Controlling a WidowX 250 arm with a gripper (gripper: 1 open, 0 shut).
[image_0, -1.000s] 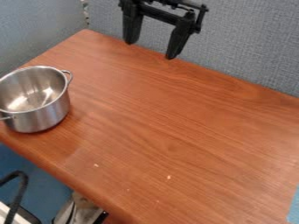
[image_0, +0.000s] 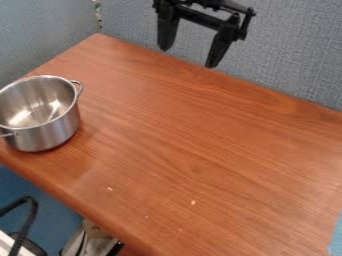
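Observation:
My black gripper (image_0: 190, 43) hangs high over the back of the wooden table, in front of the grey back panel. Its two fingers are spread apart with nothing between them. A steel pot (image_0: 48, 120) with side handles stands at the table's left edge, well below and to the left of the gripper; it looks empty.
The wooden table (image_0: 201, 160) is bare apart from the pot, with wide free room in its middle and right. Grey padded panels (image_0: 287, 60) border it at the back and left. Cables lie off the table at the lower left.
My gripper has moved slightly to the right along the back of the table. The pot has not moved.

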